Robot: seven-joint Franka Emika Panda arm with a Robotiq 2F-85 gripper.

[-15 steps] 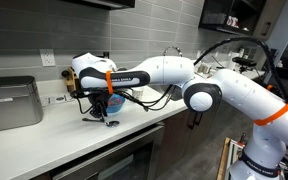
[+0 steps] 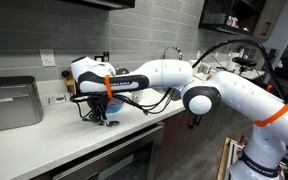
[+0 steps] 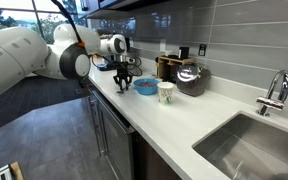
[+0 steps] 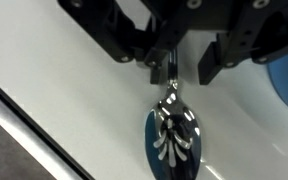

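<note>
A shiny metal spoon [image 4: 172,140] lies on the white counter, its bowl toward the bottom of the wrist view. My gripper is low over the spoon's handle, with one finger on each side. The handle runs up between the fingers, near the left one, and a gap shows on its right. Whether the left finger touches the handle cannot be made out. In exterior view 1 my gripper [image 2: 94,113] points down at the counter, partly hiding the spoon [image 2: 110,123].
A blue bowl [image 3: 144,87] stands close beside the gripper, with a patterned white cup [image 3: 166,93] near it. A metal toaster [image 2: 12,108] is at the left. The sink [image 3: 256,150] lies at the counter's other end. The front strip of counter is clear.
My arm and gripper have shifted only slightly at the counter. The spoon remains beside the gripper at nearly the same spot.
</note>
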